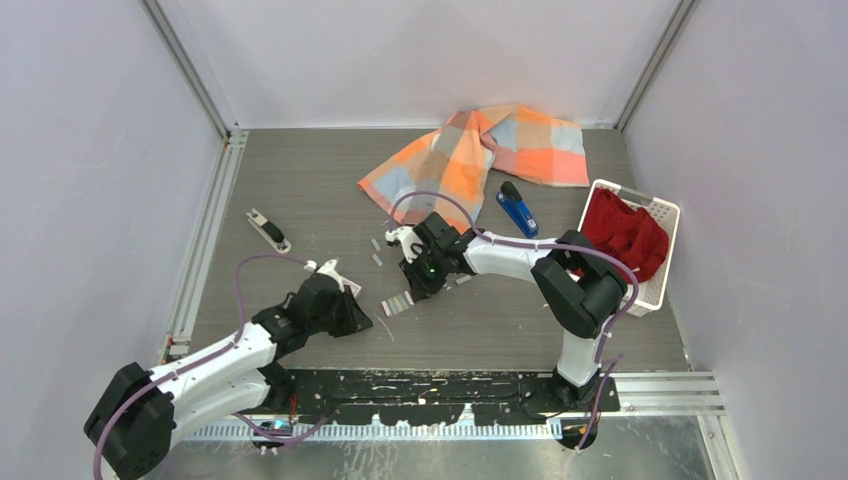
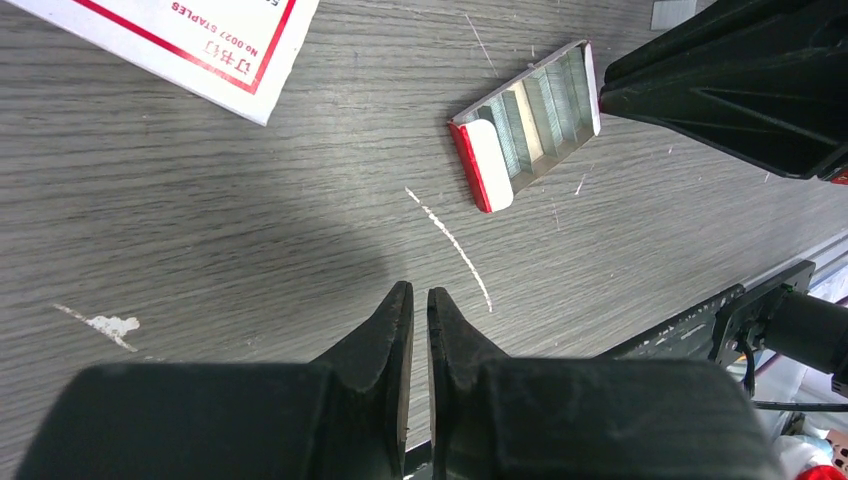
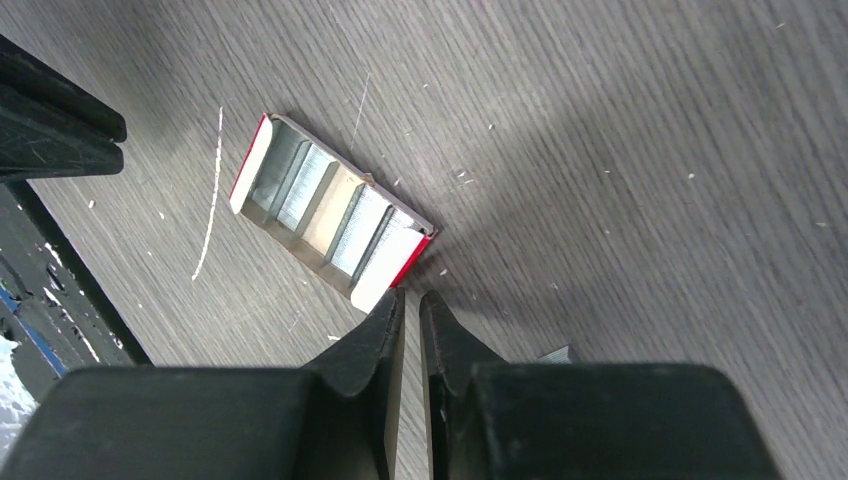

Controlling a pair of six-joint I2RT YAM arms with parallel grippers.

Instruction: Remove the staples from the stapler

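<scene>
The small open box of staples (image 1: pixel 397 302) lies on the table between the grippers, with strips of staples in its compartments, seen close in the right wrist view (image 3: pixel 330 210). My right gripper is shut, its tips at the box's red-edged end; whether they touch it cannot be told. My left gripper is shut, with nothing visible between its tips, low over the table to the box's left. A white stapler (image 1: pixel 268 229) lies at the left and a blue stapler (image 1: pixel 517 212) at the back right.
A red-bordered white staple box (image 2: pixel 150 35) lies beside the left gripper. Loose staple strips (image 1: pixel 376 258) lie in the middle. A checked cloth (image 1: pixel 450 155) covers the back, and a white basket (image 1: pixel 660 280) with red cloth stands at the right. The front middle is clear.
</scene>
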